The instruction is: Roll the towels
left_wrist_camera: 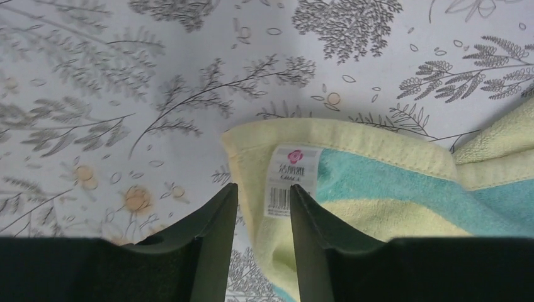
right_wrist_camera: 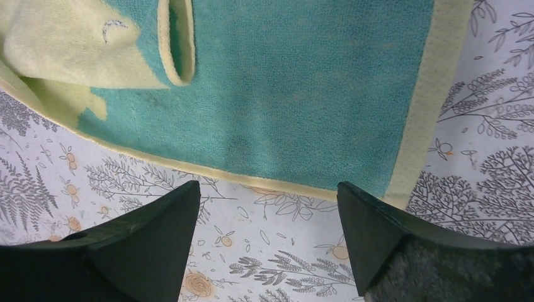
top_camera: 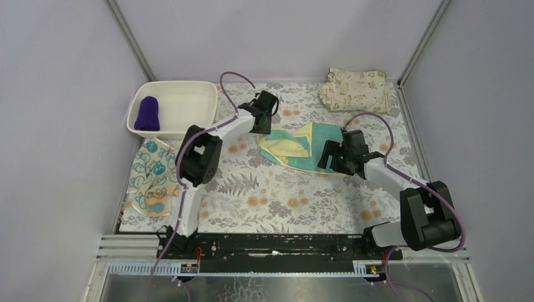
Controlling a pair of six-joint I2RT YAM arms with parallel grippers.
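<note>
A teal and cream towel [top_camera: 294,161] lies crumpled on the table, its left part folded over. In the left wrist view its corner carries a white label [left_wrist_camera: 291,179]. Above that corner hangs my left gripper, part open, with no cloth visibly pinched. My right gripper is wide open over the lower edge of the flat teal part [right_wrist_camera: 283,94], nothing held. A rolled purple towel [top_camera: 148,114] rests inside the white bin [top_camera: 196,110].
A folded cream patterned towel [top_camera: 356,91] lies at the back right. Another patterned cloth [top_camera: 153,173] is at the left, partly behind the left arm. The front middle of the flowered table covering [top_camera: 271,204] is clear.
</note>
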